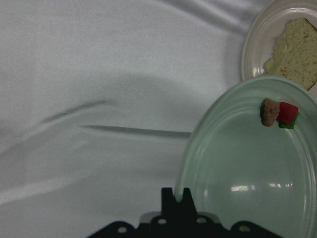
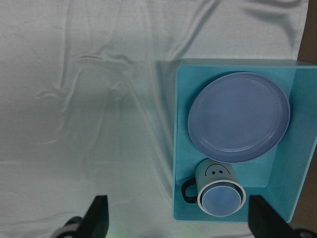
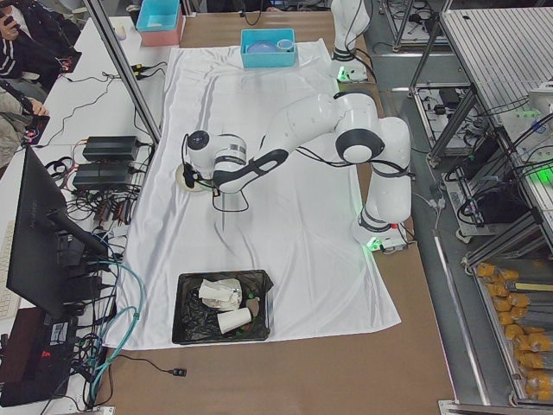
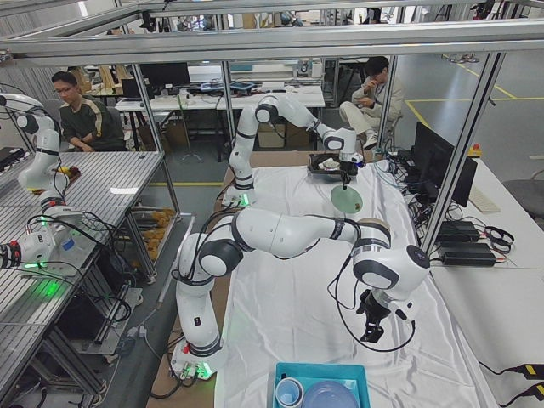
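My left gripper is shut on the rim of a pale green plate (image 1: 242,163), seen tilted in the camera right view. Small brown, red and green food pieces (image 1: 280,113) sit on it. A cream plate (image 1: 252,44) with a flat tan bread slice (image 1: 290,52) lies beyond, partly hidden. My right gripper is open above the cloth and a blue bin (image 2: 304,109) holding a blue plate (image 2: 237,116) and a smiley mug (image 2: 215,171) with a blue cup inside.
A black lined bin (image 3: 181,311) with white items and food scraps stands at the other end of the white cloth (image 3: 328,294). Cables, a monitor (image 3: 34,242) and black boxes line one side. The cloth between the bins is largely clear.
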